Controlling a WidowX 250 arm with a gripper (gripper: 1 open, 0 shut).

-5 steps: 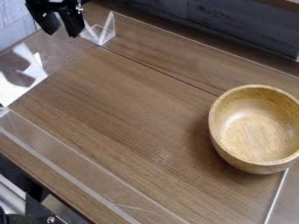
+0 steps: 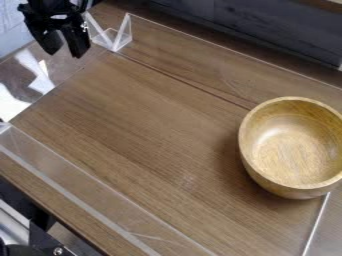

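The black gripper [image 2: 60,35] hangs at the top left, above the far left corner of the wooden counter [image 2: 140,130], beside a clear acrylic stand [image 2: 114,38]. Its fingers are dark and small in the view, so whether they are open or shut cannot be told. A round wooden bowl [image 2: 290,146] sits on the right side of the counter, well apart from the gripper.
A dark backsplash [image 2: 254,30] runs along the back. Clear strips border the counter's left and front edges, with black hardware at the lower left. The middle of the counter is empty.
The gripper has shifted a little to the left and changed its angle slightly. The bowl has not moved.
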